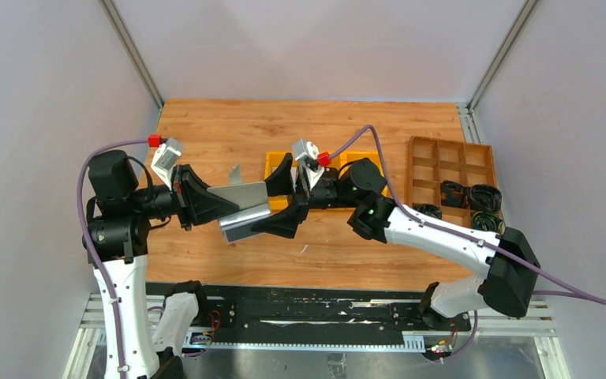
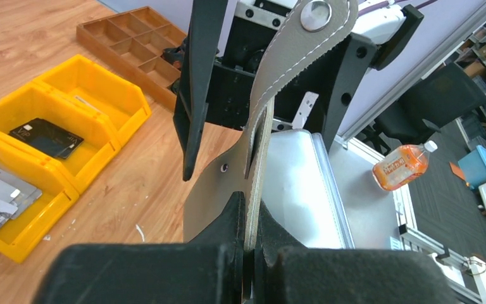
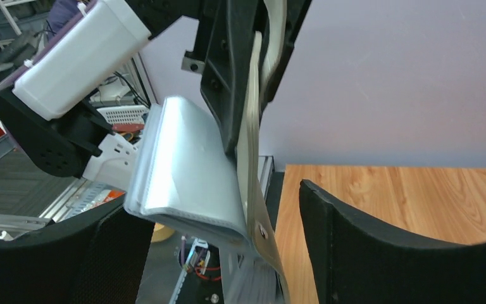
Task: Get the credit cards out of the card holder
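The card holder, a grey-beige leather case with a snap flap and clear plastic sleeves, is held in the air over the table. My left gripper is shut on its leather edge. My right gripper stands open at the holder's right side, one finger reaching over the sleeves; in the right wrist view the holder sits between its spread fingers. I cannot tell whether those fingers touch it.
Yellow bins behind hold cards and papers. A wooden divided tray with cables is at the right. The front and back of the wooden table are mostly clear.
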